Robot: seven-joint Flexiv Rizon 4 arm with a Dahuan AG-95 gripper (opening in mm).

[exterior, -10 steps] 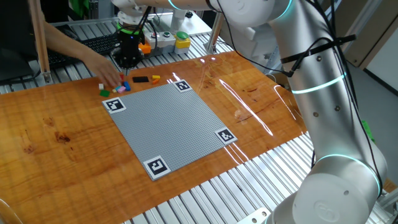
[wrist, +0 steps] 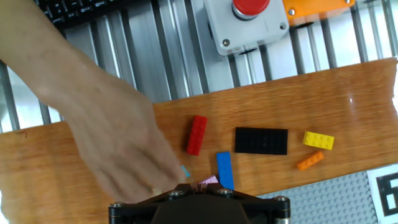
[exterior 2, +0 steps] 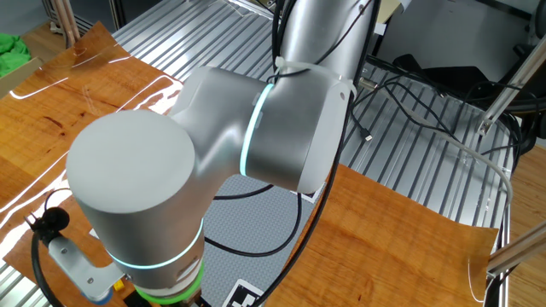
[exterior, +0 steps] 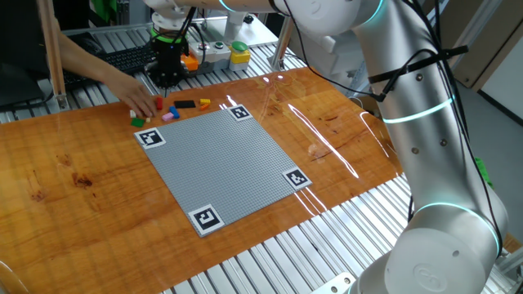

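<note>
Several loose bricks lie on the wooden table behind the grey baseplate (exterior: 216, 155). In the wrist view they include a red brick (wrist: 196, 135), a black brick (wrist: 261, 141), a yellow brick (wrist: 318, 140), an orange brick (wrist: 310, 160) and a blue brick (wrist: 225, 170). A pink brick (wrist: 210, 180) is partly hidden by my gripper, whose dark body fills the bottom middle there. Its finger opening does not show. A green brick (exterior: 137, 122) lies by the baseplate's back left corner. A person's hand (wrist: 124, 143) reaches down among the bricks.
Marker squares sit on the baseplate's corners, and its surface is bare. A red-buttoned box (wrist: 245, 28) stands behind the table on the metal slats. My arm (exterior 2: 136, 179) hides much of the baseplate in the second exterior view. The table's left side is clear.
The blue and pink bricks have shifted a little right, away from the others. The person's hand shifted among the bricks. My arm looks still.
</note>
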